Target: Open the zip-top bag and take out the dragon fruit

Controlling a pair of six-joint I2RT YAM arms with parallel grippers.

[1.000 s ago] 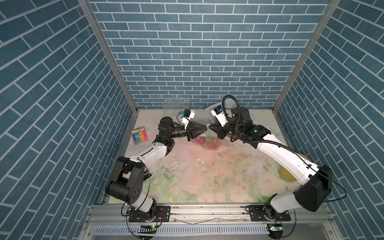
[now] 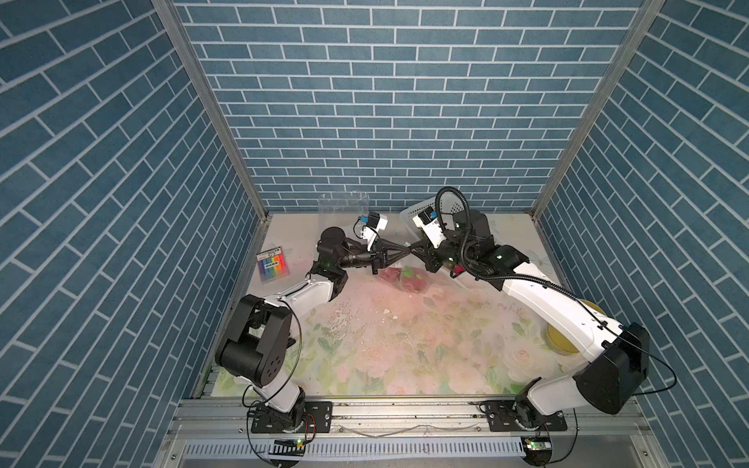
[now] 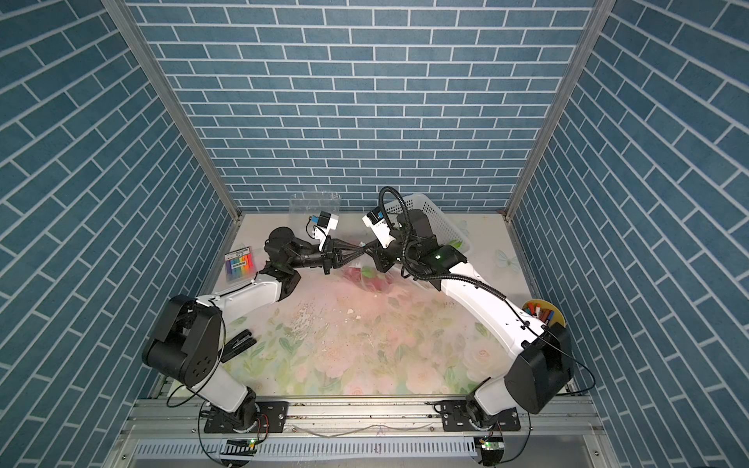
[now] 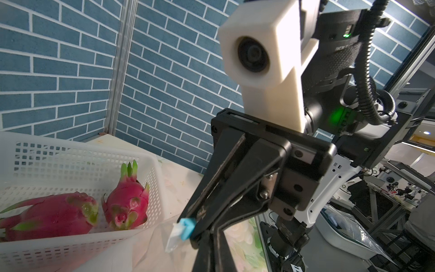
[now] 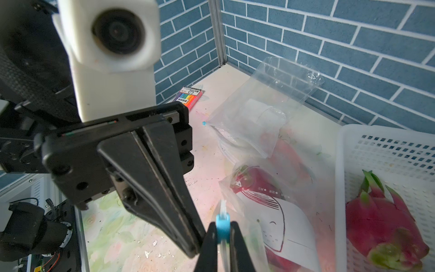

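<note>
The clear zip top bag (image 2: 402,280) lies mid-table with dragon fruit (image 5: 253,181) inside, behind crinkled plastic and a white printed patch. In the left wrist view my right gripper is shut on the bag's pale blue zip slider (image 4: 184,230) above the bag. My left gripper (image 2: 405,249) meets it from the left, its tips very close to the slider and shut; I cannot make out anything held between them.
A white basket (image 4: 54,149) with loose dragon fruit (image 4: 126,204) stands behind at the right. A colored pen pack (image 3: 238,265) lies at left, a yellow bowl (image 2: 558,335) at right. The front middle table is clear.
My left gripper and arm have moved slightly right, bringing the tips up to my right gripper. My right arm is almost unchanged.
</note>
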